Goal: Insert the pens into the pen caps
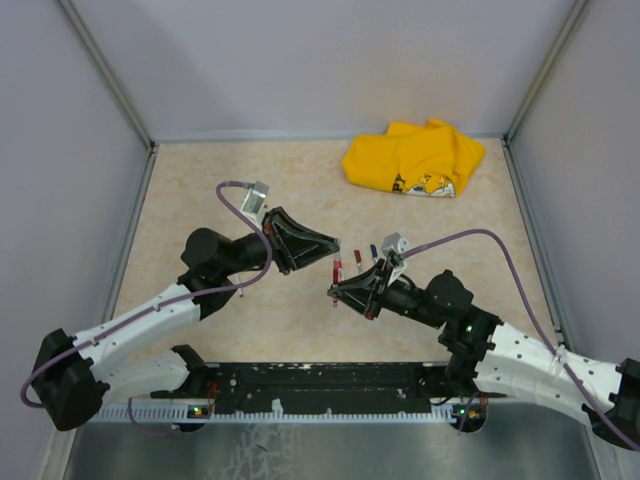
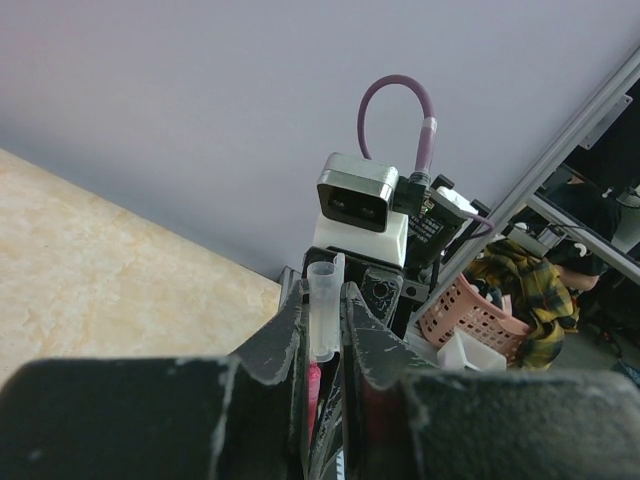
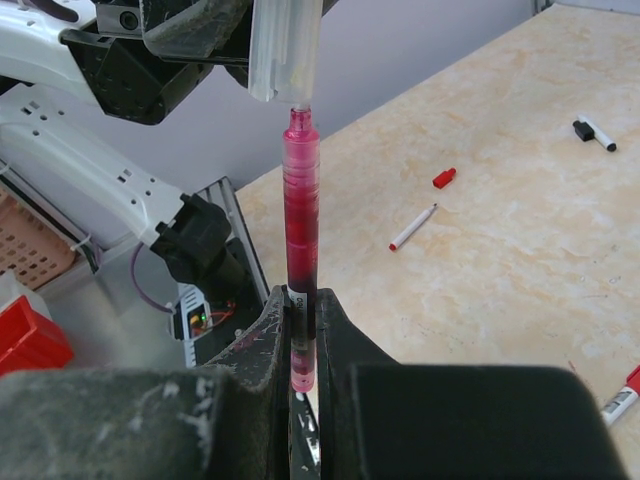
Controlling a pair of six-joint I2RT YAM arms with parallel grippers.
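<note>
My left gripper (image 1: 338, 246) is shut on a clear pen cap (image 2: 322, 312), which stands between its fingertips in the left wrist view. Below it, my right gripper is shut on a translucent pink-red pen (image 3: 301, 220), held upright around its lower part. The pen's narrow tip points up and meets the lower end of the cap (image 3: 283, 48) in the right wrist view. Whether the tip is inside the cap's mouth I cannot tell; most of the pen's body is clearly outside it. A pink part of the pen (image 2: 314, 388) shows under the cap from the left wrist.
On the table lie a red-and-white pen (image 3: 413, 227), a loose red cap (image 3: 444, 178), a white pen (image 3: 598, 133) beside a black cap (image 3: 583, 130), and a red-ended marker (image 3: 622, 396). A yellow cloth bag (image 1: 414, 160) lies at the back right. Table space at the back left is clear.
</note>
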